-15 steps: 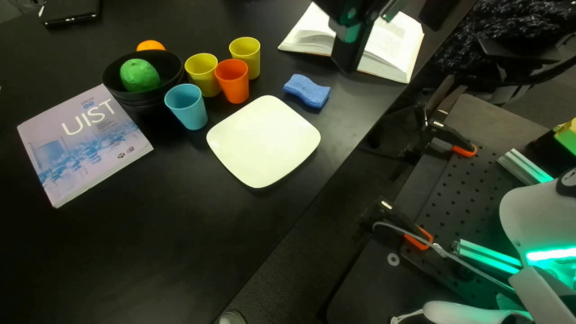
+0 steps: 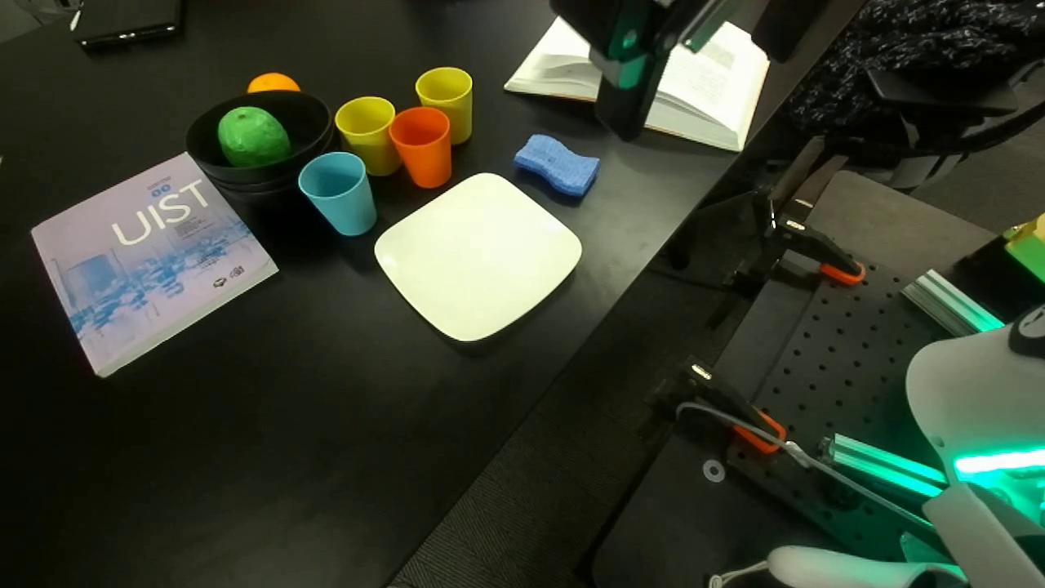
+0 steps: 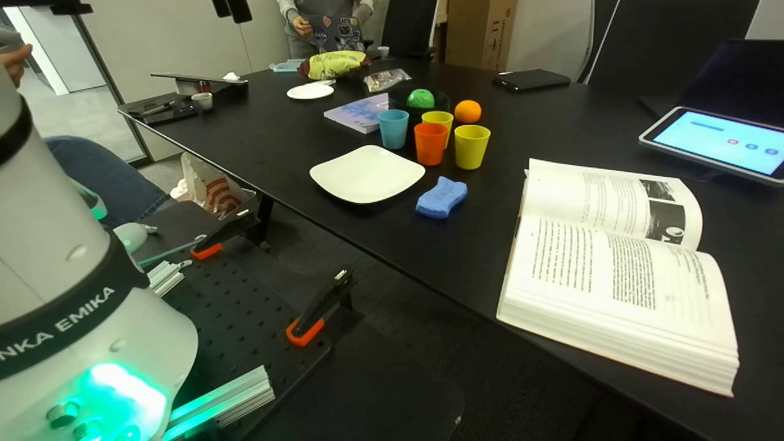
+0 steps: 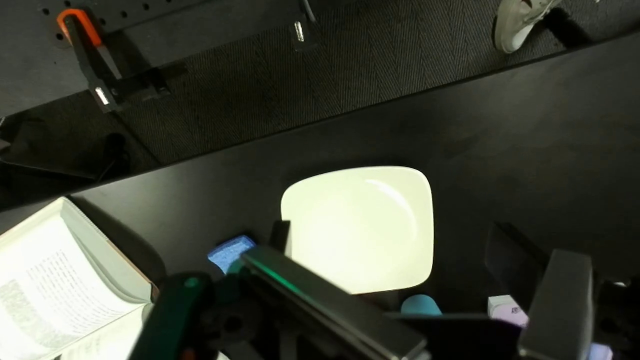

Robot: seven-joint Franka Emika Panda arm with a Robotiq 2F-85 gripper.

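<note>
My gripper stands open high above the table, its fingers wide apart and nothing between them. In the wrist view the white plate (image 4: pixel 366 231) shows below, between the two fingers. Beside the plate lies a blue sponge (image 2: pixel 558 165). An orange cup (image 2: pixel 423 147), a blue cup (image 2: pixel 339 193) and two yellow cups, one at the front (image 3: pixel 470 146) and one behind (image 3: pixel 438 126), stand upright close together. A green fruit (image 2: pixel 254 136) sits in the black bowls (image 2: pixel 315 122); behind them is an orange (image 3: pixel 467 111).
An open book (image 3: pixel 599 272) lies near the table edge, a tablet (image 3: pixel 720 142) beyond it. The UIST book (image 2: pixel 152 260) lies left of the bowls. Clamps (image 2: pixel 823 250) hold the robot's base board. Dark table in front of the UIST book is bare.
In exterior view 1 the gripper has shifted slightly left and down. A shoe at the bottom edge has gone from view. The tabletop objects have not moved.
</note>
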